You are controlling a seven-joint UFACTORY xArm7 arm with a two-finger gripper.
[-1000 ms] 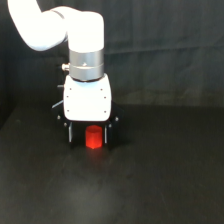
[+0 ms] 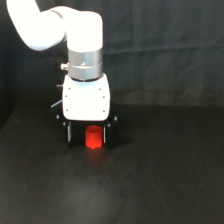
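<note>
A small red object (image 2: 94, 137), blocky or cylindrical in shape, rests on the dark table. Directly over it, my gripper (image 2: 87, 138) points downward with its two thin fingers (image 2: 69, 132) apart. The red object lies between them in this view, nearer the right-hand finger, with a clear gap on its left. Whether the right finger touches it cannot be made out. The gripper's white body hides nothing of the object except perhaps its top edge.
The black tabletop (image 2: 160, 170) is bare to the right and in front. Behind it hangs a dark curtain (image 2: 165, 50). No other objects or obstacles show.
</note>
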